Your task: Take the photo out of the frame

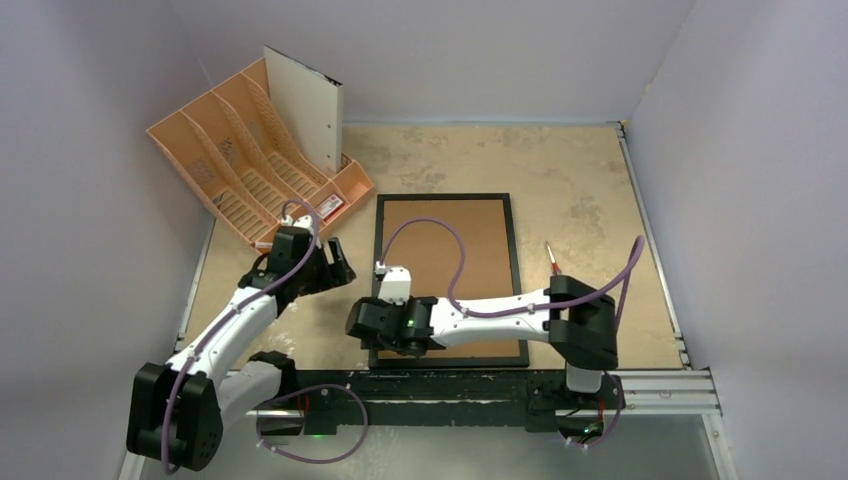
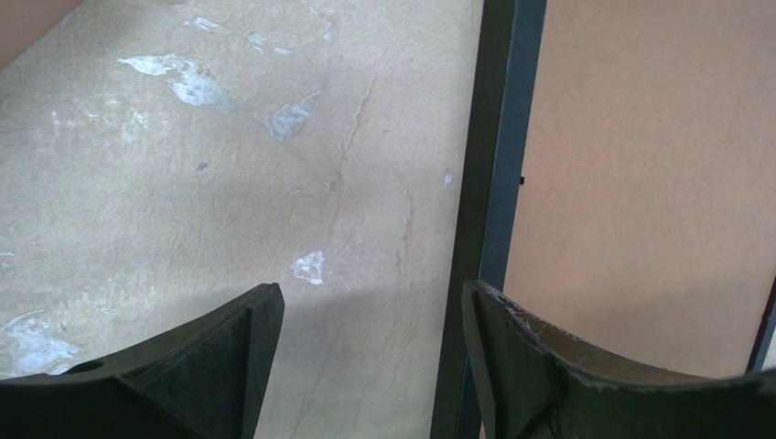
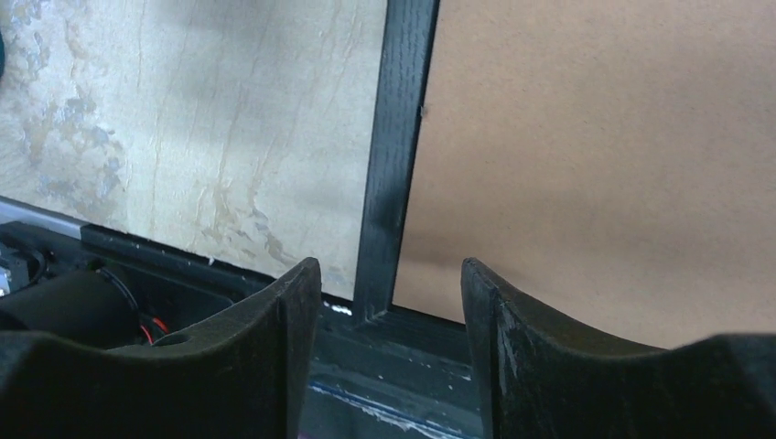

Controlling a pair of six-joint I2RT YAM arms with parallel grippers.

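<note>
A dark frame (image 1: 514,250) lies on the table with a plain brown board (image 1: 450,250) inside; no photo shows. My left gripper (image 1: 340,255) hangs open left of the frame's left bar (image 2: 485,137), nothing between its fingers. My right gripper (image 1: 365,335) reaches across the frame's lower part, over its lower-left corner (image 3: 371,311). In the right wrist view its fingers (image 3: 265,357) stand apart with nothing held.
An orange slotted organizer (image 1: 230,150) holding a white board (image 1: 305,110) stands at the back left. A screwdriver (image 1: 552,262) lies right of the frame. The table's back right is clear.
</note>
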